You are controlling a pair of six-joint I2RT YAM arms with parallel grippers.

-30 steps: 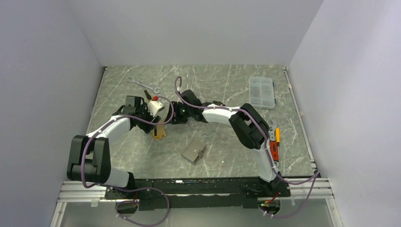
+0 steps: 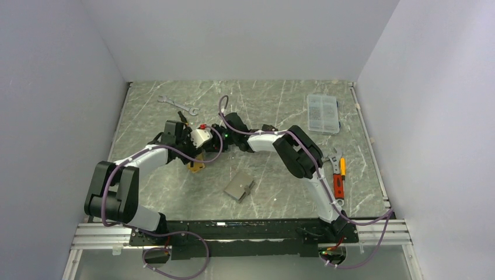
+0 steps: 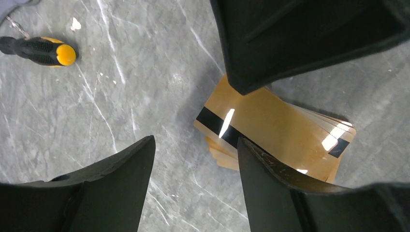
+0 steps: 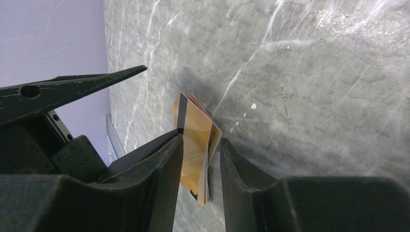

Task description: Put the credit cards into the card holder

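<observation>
A small stack of gold credit cards with black stripes lies fanned on the table; in the top view only its lower part shows. My left gripper stands open at the stack's left end, one finger overlapping the cards and bare table in its gap. In the right wrist view the edges of the cards show within the gap of my right gripper, which is open; whether it touches them is unclear. Both grippers are close together over the stack. The grey card holder lies apart, toward the front.
Behind the left gripper lie a yellow-black screwdriver and a wrench. A clear compartment box stands at the back right, with a red-handled wrench in front of it. Around the card holder the table is clear.
My left gripper has moved a little to the right, covering more of the cards. The right arm has shifted only slightly. Cards and holder appear in the same places.
</observation>
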